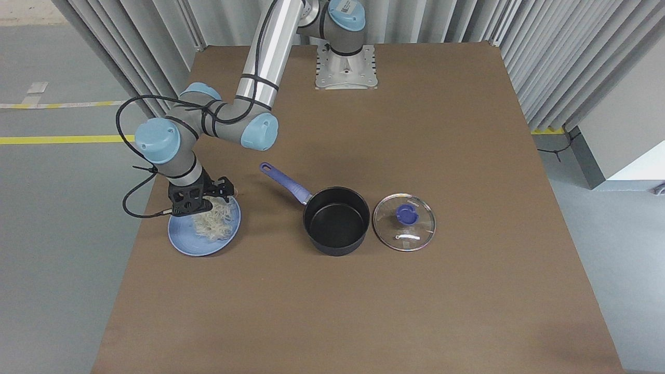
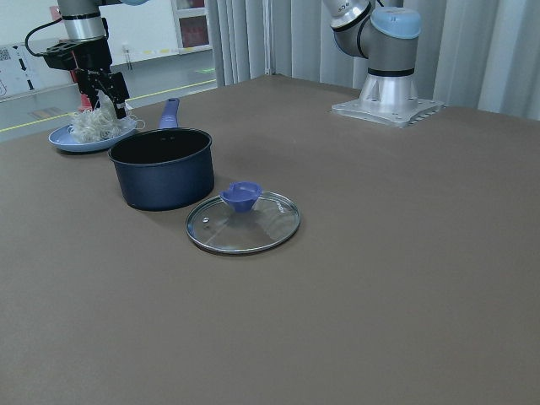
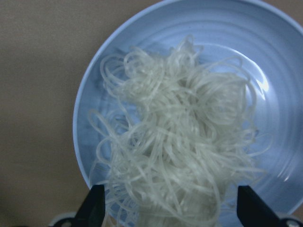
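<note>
A light blue plate (image 1: pixel 186 239) holds a heap of white noodles (image 3: pixel 177 127) on the left of the table. My gripper is low over the plate's noodles, its two black fingertips apart at the bottom of the wrist view, with noodles between and beneath them; it looks open. Right of the plate is a dark pot (image 1: pixel 336 221) with a purple handle (image 1: pixel 283 181), empty inside. A glass lid (image 1: pixel 405 237) with a blue knob lies on the table right of the pot.
The brown table (image 1: pixel 393 311) is clear in front, to the right and toward the arm's base at the back. Curtains and a white wall stand beyond its edges.
</note>
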